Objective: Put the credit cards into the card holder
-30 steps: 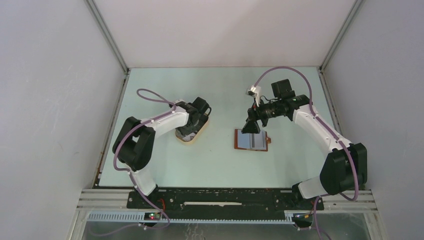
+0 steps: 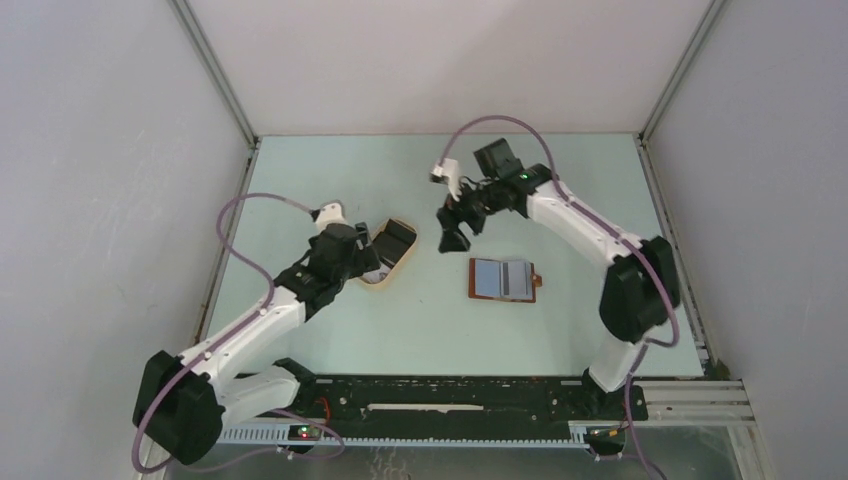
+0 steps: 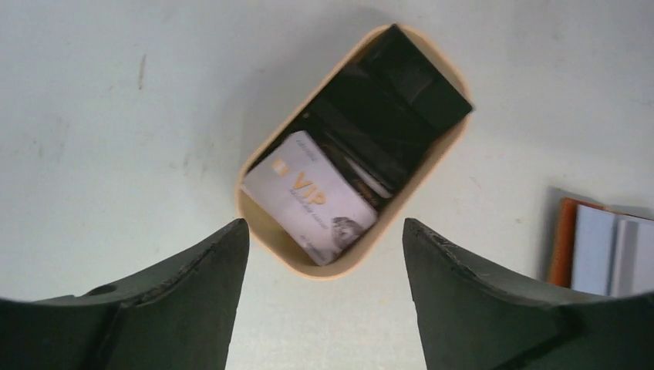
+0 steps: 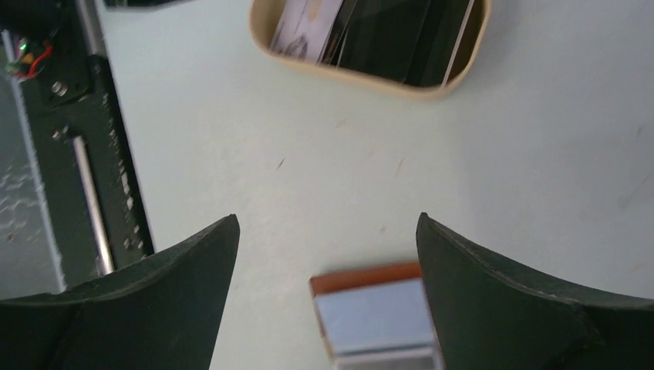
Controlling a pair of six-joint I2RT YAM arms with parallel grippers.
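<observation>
A white card marked VIP lies at the near end of a tan oval tray, with black flat items behind it. My left gripper stands open at the tray, its fingers spread with nothing between them. The brown card holder rests spread out on the table to the right, grey-blue panels facing up. In the right wrist view only part of that card holder shows, low in the picture. My right gripper is open and empty, up and left of the holder.
Bare pale table lies in front of the tray and the card holder. A black rail runs along the front edge. Purple hoses loop over both arms.
The left arm has drawn back toward the front left, uncovering more of the tray. My right gripper has swung left and upward in the picture, away from the card holder.
</observation>
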